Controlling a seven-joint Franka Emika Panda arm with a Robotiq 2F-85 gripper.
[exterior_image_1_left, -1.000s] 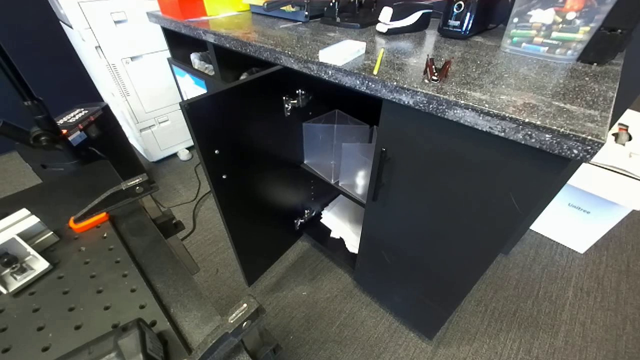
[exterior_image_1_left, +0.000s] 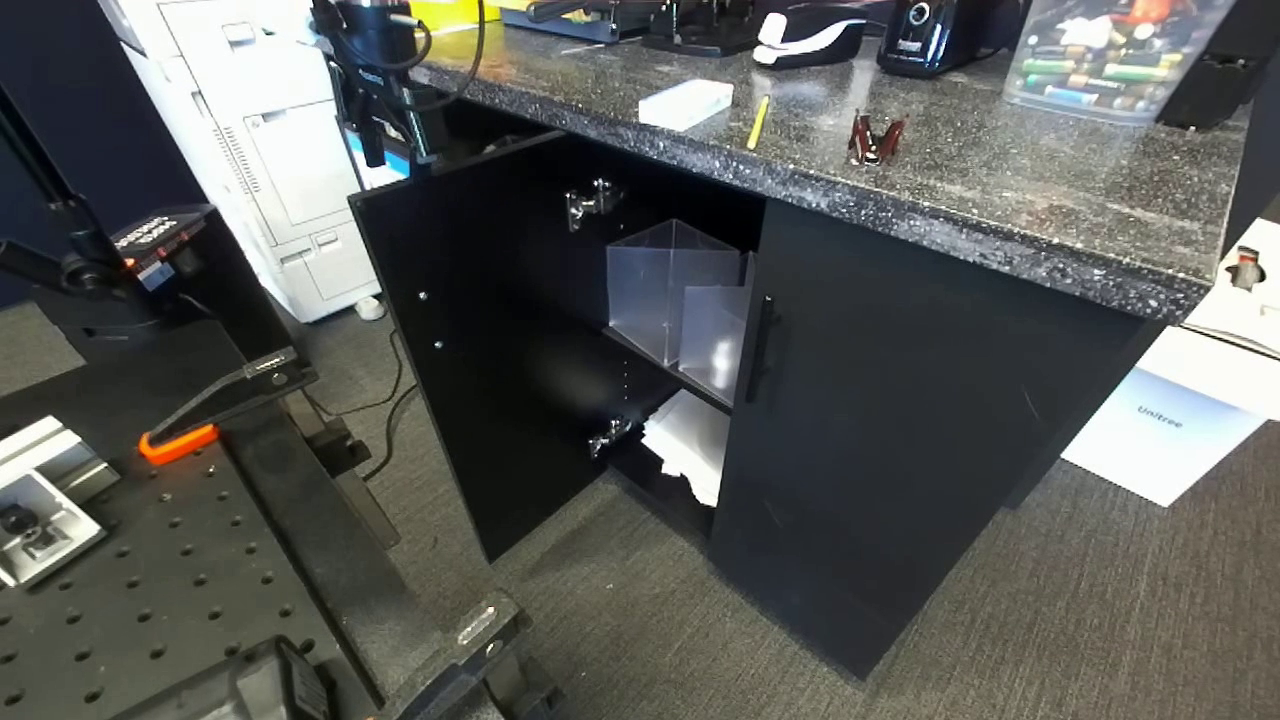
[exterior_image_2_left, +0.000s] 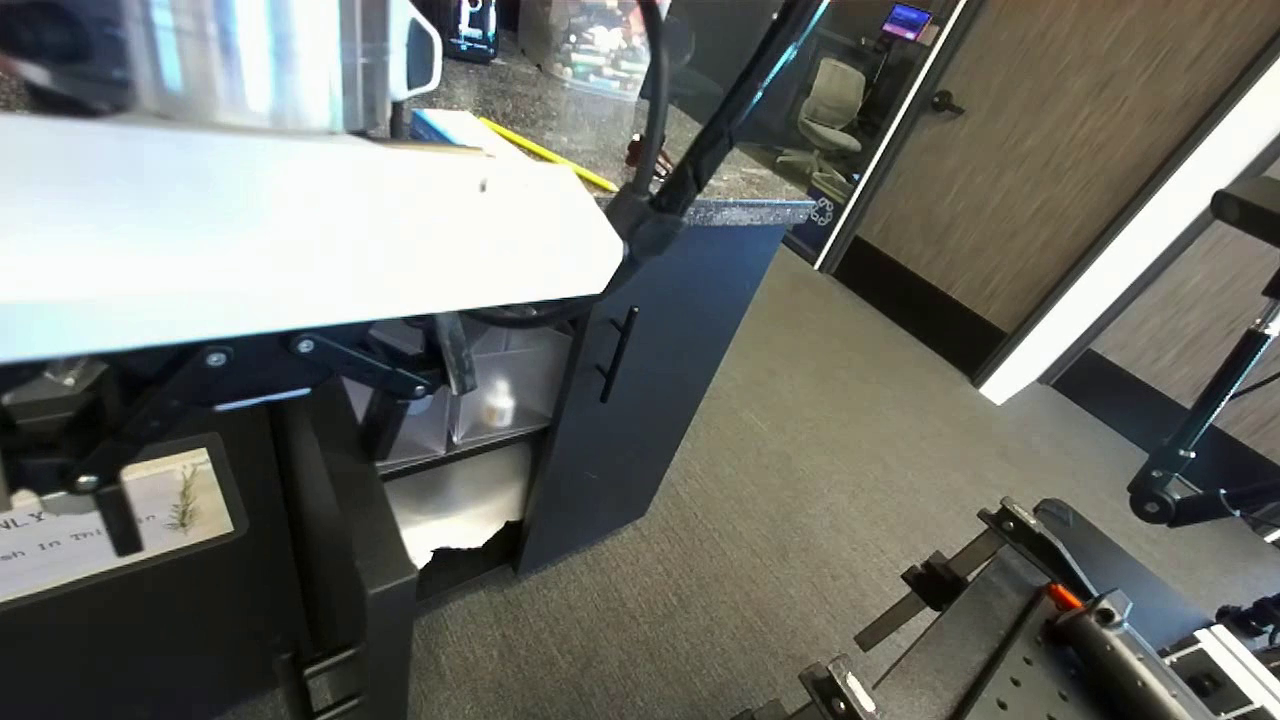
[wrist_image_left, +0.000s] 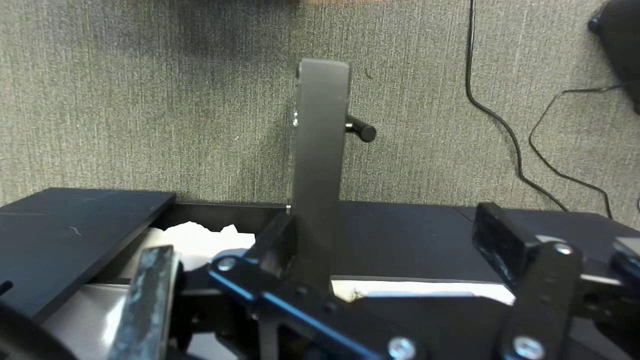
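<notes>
The black cabinet door (exterior_image_1_left: 492, 348) stands swung outward from the cabinet, showing its inner face and hinges. In the wrist view the door (wrist_image_left: 324, 132) appears from above by its top edge, with its handle (wrist_image_left: 362, 129) sticking out to the right. My gripper is open, its fingers wide apart. The left finger (wrist_image_left: 279, 243) overlaps the door's cabinet-side end in the image; whether it touches I cannot tell. Exterior view 2 shows the gripper (exterior_image_2_left: 252, 498) below the white arm, above the door's edge, with fingers to either side of it. Part of it shows near the counter in exterior view 1.
Clear acrylic boxes (exterior_image_1_left: 672, 294) sit on the upper shelf, white sheets (exterior_image_1_left: 692, 444) below. The right door (exterior_image_1_left: 888, 396) is closed. Above runs the speckled counter (exterior_image_1_left: 1056, 216), with a white block (exterior_image_1_left: 685, 104) near its edge. Cables (wrist_image_left: 510, 132) lie on otherwise open carpet.
The arm and gripper have come into exterior view 1 at the upper left, covering the counter's end. The cabinet door has swung slightly wider, its free edge shifting left.
</notes>
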